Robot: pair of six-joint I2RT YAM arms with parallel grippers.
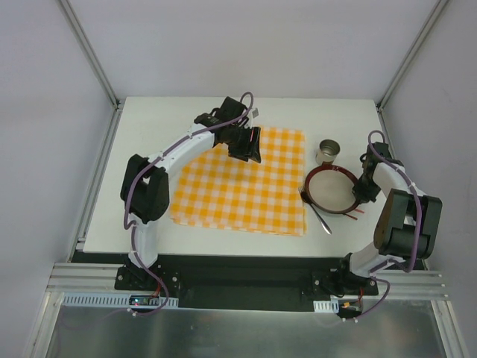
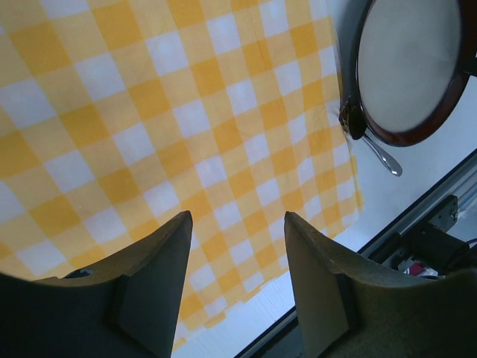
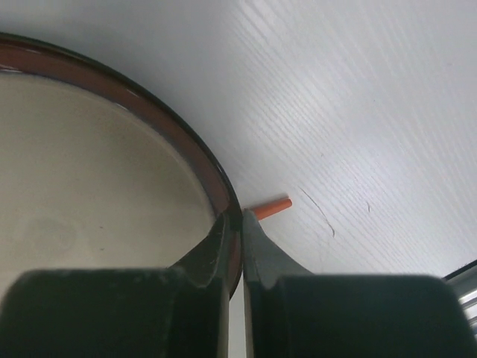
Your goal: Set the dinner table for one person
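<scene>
A yellow checked placemat [image 1: 238,194] covers the middle of the table. To its right lie a plate with a dark red rim [image 1: 332,189], a metal cup [image 1: 328,151] behind it, a fork [image 1: 320,219] along its left, and red sticks [image 1: 353,215], perhaps chopsticks, partly under it. My right gripper is at the plate's right rim, fingertips close together on or over the rim; whether they grip it I cannot tell. My left gripper hangs over the placemat, fingers apart and empty.
The white table [image 1: 134,127] is clear at the left and along the back. Metal rails and walls border the workspace.
</scene>
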